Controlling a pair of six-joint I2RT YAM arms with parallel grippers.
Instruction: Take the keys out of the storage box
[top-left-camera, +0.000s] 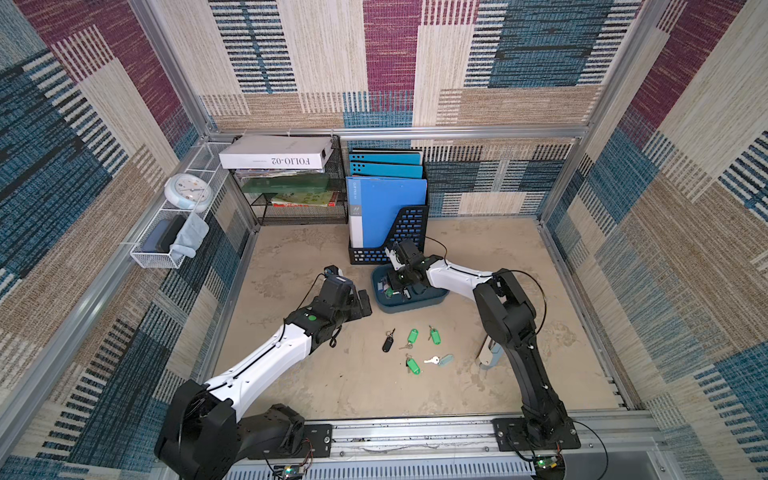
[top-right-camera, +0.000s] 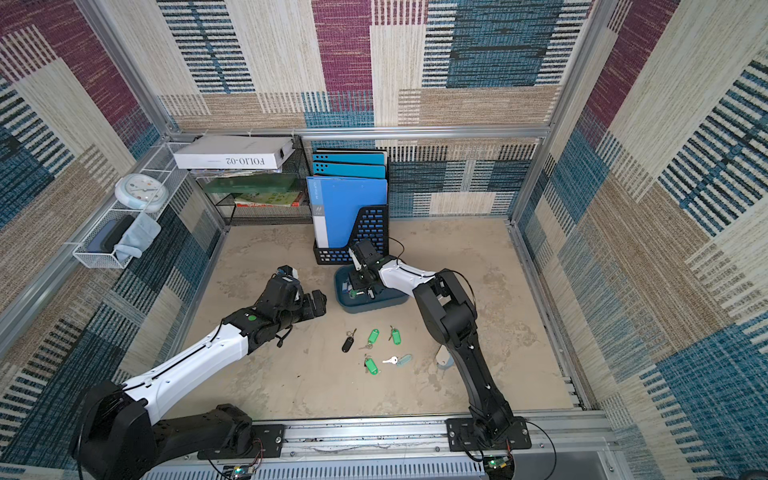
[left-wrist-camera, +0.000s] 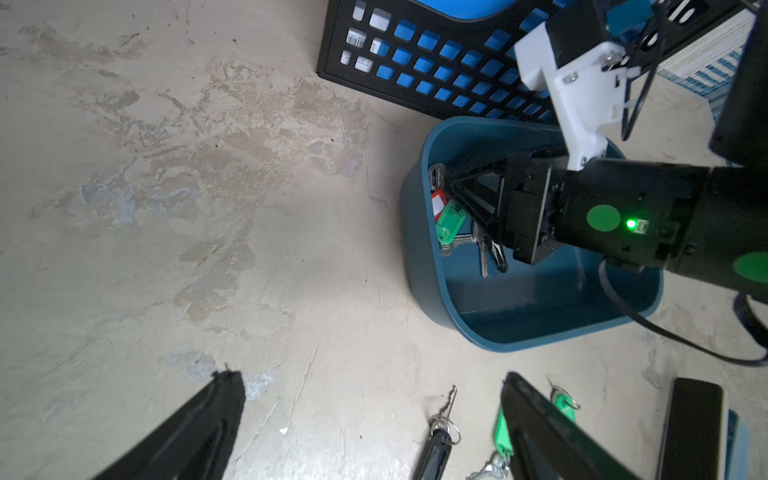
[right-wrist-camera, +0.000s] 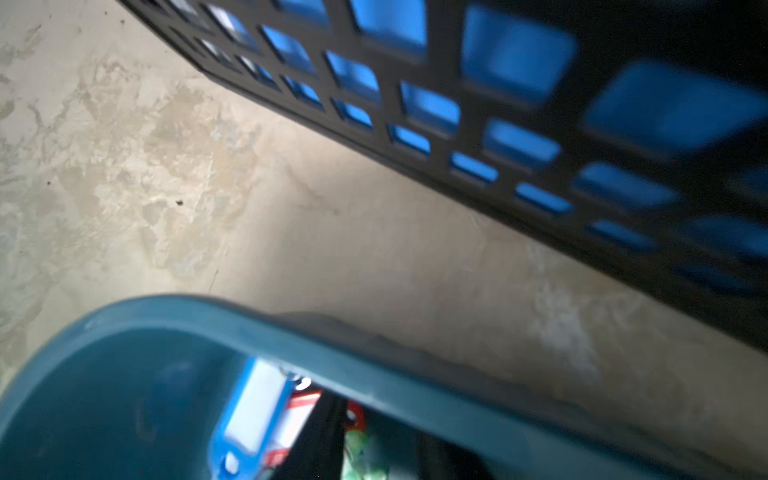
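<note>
The dark teal storage box (left-wrist-camera: 552, 324) stands in front of the file holder. At its left end lie several keys with tags: a green tag, a red tag, a metal key and, in the right wrist view, a blue tag (right-wrist-camera: 249, 412). My right gripper reaches into the box among these tags, its fingers part open. Whether a tag is between its fingers is hidden. My left gripper hangs open and empty over the table, left of the box. A black fob with a key (left-wrist-camera: 436, 448) lies on the table, beside green-tagged keys (top-left-camera: 413, 336).
The black file holder (right-wrist-camera: 480, 192) with blue folders stands close behind the box. More keys, including a green tag (top-left-camera: 413, 365) and a pale blue tag (top-left-camera: 445, 359), lie in front. A stapler-like object (top-left-camera: 489, 352) rests under the right arm. The table's left part is bare.
</note>
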